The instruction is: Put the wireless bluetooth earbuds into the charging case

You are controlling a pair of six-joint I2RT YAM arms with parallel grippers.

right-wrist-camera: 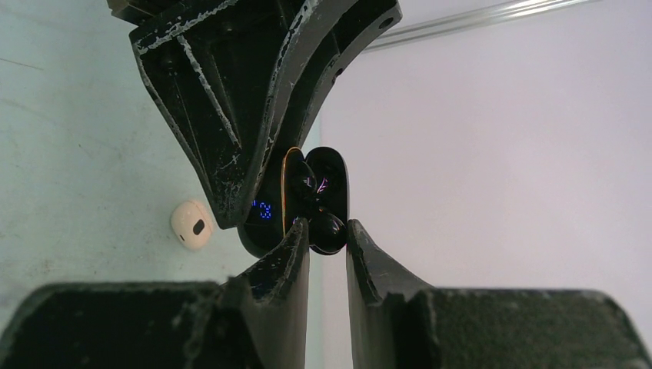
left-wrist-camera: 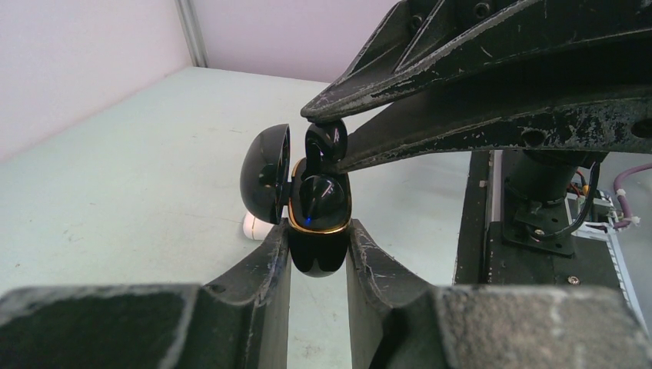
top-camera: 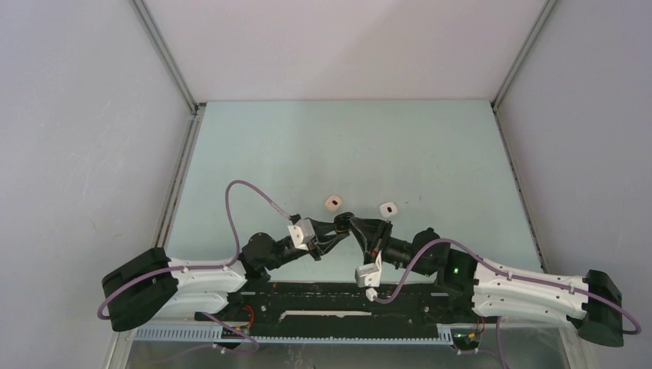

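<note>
The black charging case (left-wrist-camera: 320,215) with open lid (left-wrist-camera: 263,173) is clamped in my left gripper, blue display lit. My right gripper is shut on a glossy black earbud at the case's top; in the left wrist view that earbud (left-wrist-camera: 326,138) stands above another dark rounded shape inside the case. Whether it is seated cannot be told. In the top view both grippers meet around the case (top-camera: 344,221) near the table's front centre.
Two small pale square pieces with dark centres, one left (top-camera: 333,203) and one right (top-camera: 388,209), lie behind the grippers. The rest of the table (top-camera: 346,146) is clear.
</note>
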